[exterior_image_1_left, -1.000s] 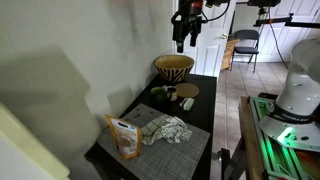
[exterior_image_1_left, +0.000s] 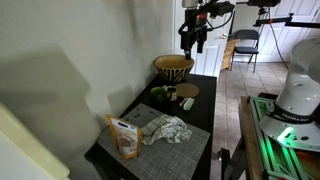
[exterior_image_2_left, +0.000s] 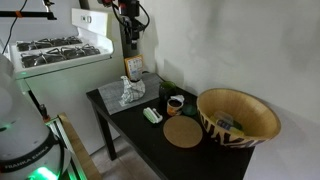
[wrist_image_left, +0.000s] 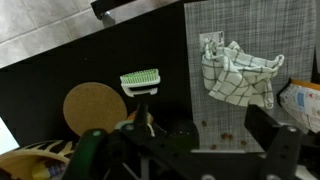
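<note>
High above the black table, my gripper (exterior_image_1_left: 193, 48) hangs with its fingers apart and nothing between them. Its dark fingers also show along the bottom of the wrist view, set wide of each other. Below lie a checked cloth (wrist_image_left: 238, 75), a green-and-white brush (wrist_image_left: 141, 80) and a round brown mat (wrist_image_left: 93, 108), none of them touched. An orange-and-white bag (exterior_image_1_left: 125, 138) stands upright on the near part of the table. A wooden bowl with black stripes (exterior_image_2_left: 238, 120) stands at the other end, with a few items inside. Small cups or jars (exterior_image_2_left: 175, 104) stand near the wall.
A grey woven mat (exterior_image_1_left: 177, 153) covers part of the black table (exterior_image_2_left: 155, 145). The wall runs along one long side. A white stove (exterior_image_2_left: 55, 55) and a chair (exterior_image_1_left: 246, 42) stand away from the table. Bare tabletop shows around the brush.
In exterior view 1 my gripper has shifted slightly to the right and its tilt has changed a little. The things on the table have not moved.
</note>
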